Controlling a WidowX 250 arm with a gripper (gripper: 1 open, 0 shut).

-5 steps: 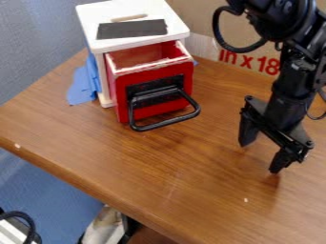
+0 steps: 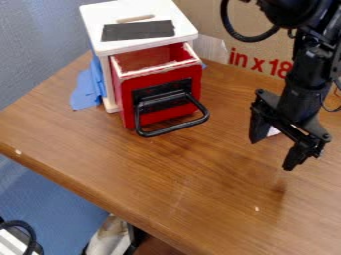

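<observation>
My black gripper hangs low over the right part of the wooden table, fingers pointing down. It looks open, its two fingers apart with nothing visible between them. A small white item lies partly hidden behind it. To its left is a small red box with a white top, an opening in its upper front and a black loop handle. A dark flat piece and a light stick lie on the top.
Blue tape is stuck to the table and the side of the box. A cardboard box stands behind. The table is clear in front, with its edge at the left and lower left.
The gripper has shifted a little over the last second, now slightly higher in view than it was a second ago. The red box has not moved.
</observation>
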